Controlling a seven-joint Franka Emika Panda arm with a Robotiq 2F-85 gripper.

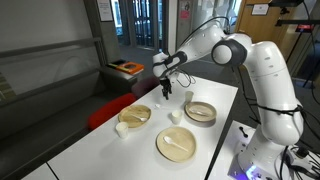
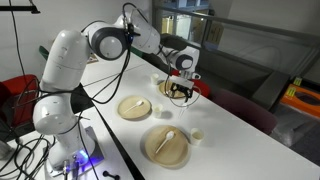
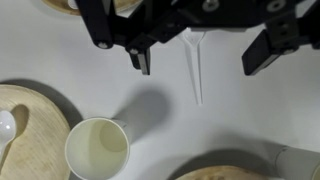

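My gripper stands open, its two dark fingers wide apart with nothing held between them. Below and between them a white plastic spoon lies on the white table, its handle pointing down the wrist view. In the first exterior view the gripper hangs over the far middle of the table; the second exterior view shows the gripper low over the tabletop. The spoon is hard to make out in the exterior views.
A pale cup stands close to the spoon, and a plate holding a white spoon is at left. Another plate and cup border the wrist view's bottom. The near-left table is clear.
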